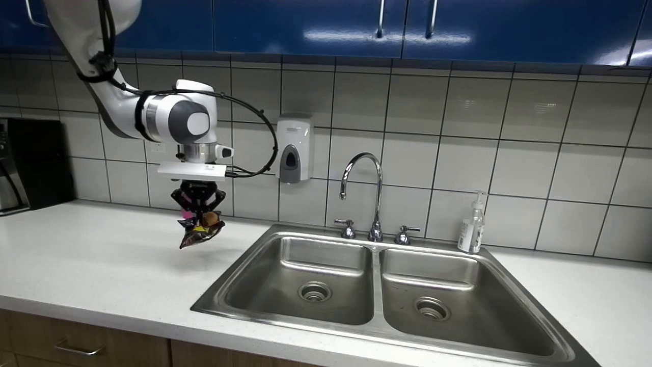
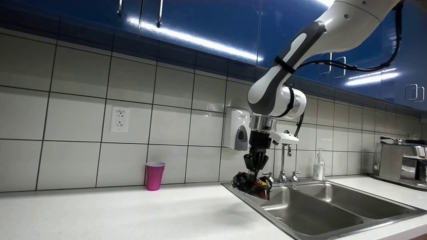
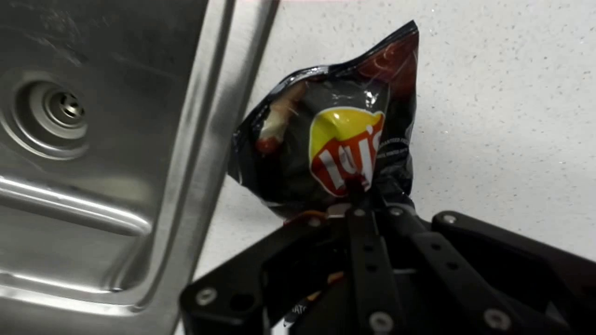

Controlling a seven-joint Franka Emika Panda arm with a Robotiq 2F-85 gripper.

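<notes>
A dark, shiny chip bag [image 3: 290, 150] with a yellow-and-red logo hangs from my gripper, whose fingers are shut and pinch the film near the bag's middle. In exterior view 1 the bag [image 1: 200, 231] is held in the air above the white counter, left of the sink, and my gripper [image 1: 199, 214] points straight down. From exterior view 2, the bag [image 2: 253, 186] appears in front of the sink's left corner, clear of the counter. My black finger linkage covers the lower part of the bag in the wrist view.
The double steel sink [image 1: 377, 293] with its tall faucet [image 1: 377, 189] is right of the arm. A pink cup [image 2: 154, 176] stands against the tiled wall. A soap dispenser [image 1: 294, 149] is wall-mounted; a pump bottle [image 1: 471, 226] stands behind the sink. The left counter is largely clear.
</notes>
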